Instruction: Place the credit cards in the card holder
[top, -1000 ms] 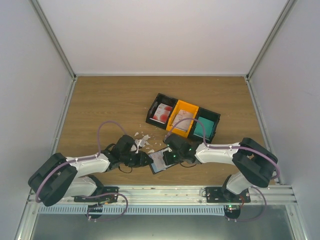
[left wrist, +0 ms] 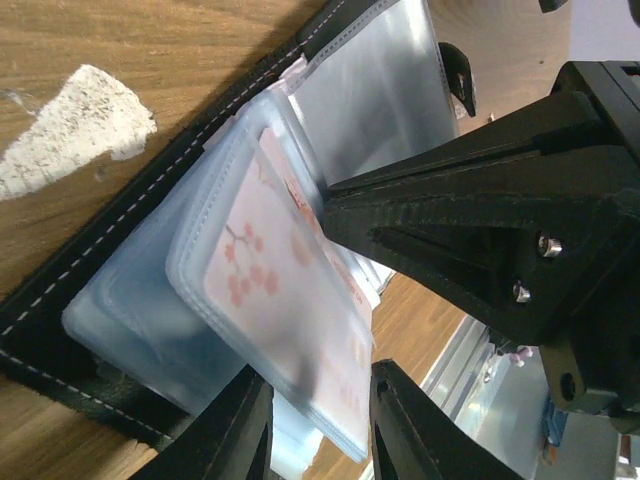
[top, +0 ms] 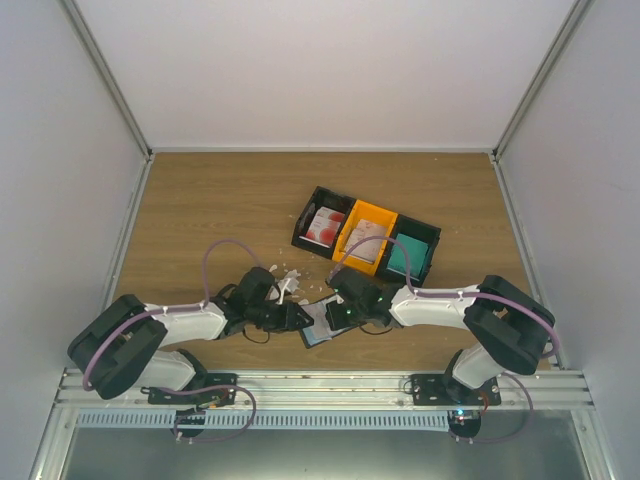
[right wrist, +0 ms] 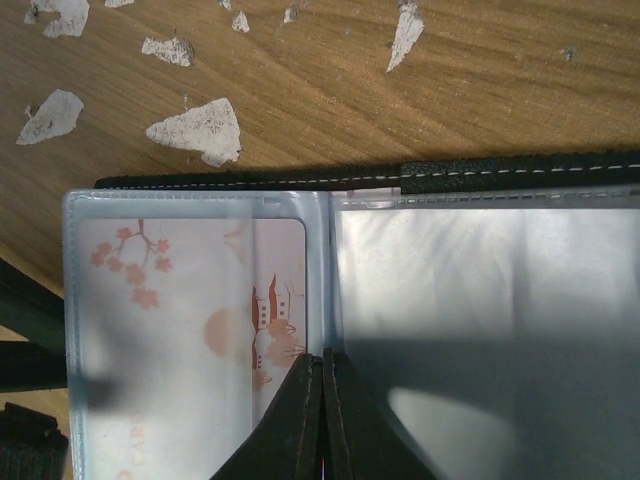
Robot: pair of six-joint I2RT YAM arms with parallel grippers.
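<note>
The card holder [top: 318, 318] lies open near the front, a dark stitched cover with clear sleeves. A pale card with red blossom print [right wrist: 150, 270] sits mostly inside the left sleeve page; its right end shows past the film edge, beside the central fold. In the left wrist view that sleeve page [left wrist: 190, 250] stands tilted up, and its outer edge runs between the fingers of my left gripper, shut on it. My right gripper is shut, nothing visible between its fingers, tips at the card's right end by the fold.
Behind the holder stand a black bin [top: 300, 232] and an orange bin [top: 350, 252] with pale and red cards, and another black bin [top: 428, 238] with teal cards. White patches [right wrist: 205, 130] mark the wood. The table's left and back are clear.
My left gripper has shifted slightly to the right, further over the holder's left edge. The right arm and the bins look unmoved.
</note>
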